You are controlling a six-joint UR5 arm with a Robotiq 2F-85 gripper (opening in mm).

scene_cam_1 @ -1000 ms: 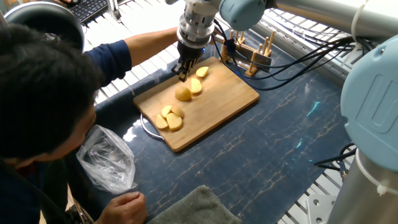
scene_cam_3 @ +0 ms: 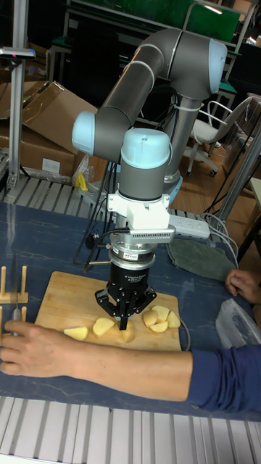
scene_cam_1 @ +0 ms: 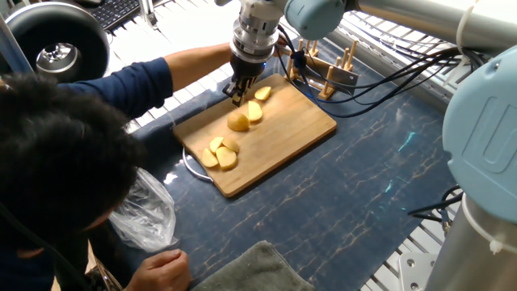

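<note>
My gripper (scene_cam_3: 123, 323) points down over the wooden cutting board (scene_cam_3: 58, 298), its black fingers brought together and nothing visible between them. Close by the tips in the exterior view 1 is a rounded potato piece (scene_cam_1: 238, 121), with a cut potato piece (scene_cam_1: 255, 111) beside it. Whether the tips touch the potato cannot be told. A smaller slice (scene_cam_1: 262, 93) lies towards the rack. At the other end of the board sits a group of potato pieces (scene_cam_1: 226, 157).
A person's forearm (scene_cam_3: 116, 374) crosses in front of the board, the hand (scene_cam_3: 38, 351) at a wooden rack (scene_cam_1: 326, 84) holding a knife (scene_cam_1: 343, 76). A plastic bag (scene_cam_1: 145, 212) and grey cloth (scene_cam_1: 254, 271) lie nearby. The blue table is clear right of the board in the exterior view 1.
The person's head has moved down in the view, and the reaching arm has shifted slightly. My gripper and the potato pieces have stayed in place.
</note>
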